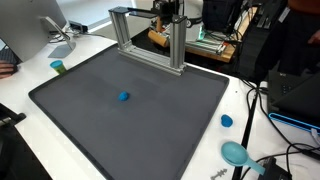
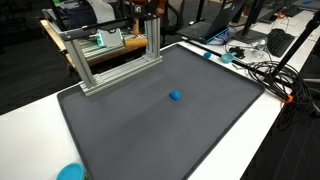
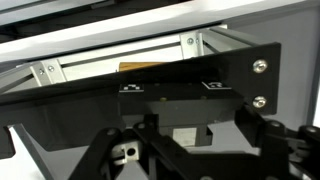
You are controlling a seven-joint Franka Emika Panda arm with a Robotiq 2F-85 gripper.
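In the wrist view my gripper stands open, its two dark fingertips apart over a black bar (image 3: 75, 100). The bar belongs to a metal frame, and a strip of brown wood (image 3: 145, 66) shows behind it. In exterior view 1 the frame (image 1: 150, 60) stands at the back edge of the grey mat. The same frame (image 2: 120, 75) is at the upper left in exterior view 2. A small blue object (image 1: 124, 96) lies on the mat, well away from the frame; exterior view 2 shows this blue object (image 2: 175, 95) too.
The grey mat (image 1: 130, 130) is mostly clear. A blue-topped cup (image 1: 58, 67) stands beyond its left edge. On the right are a blue disc (image 1: 227, 121), a turquoise round object (image 1: 240, 155) and loose black cables (image 1: 270, 122).
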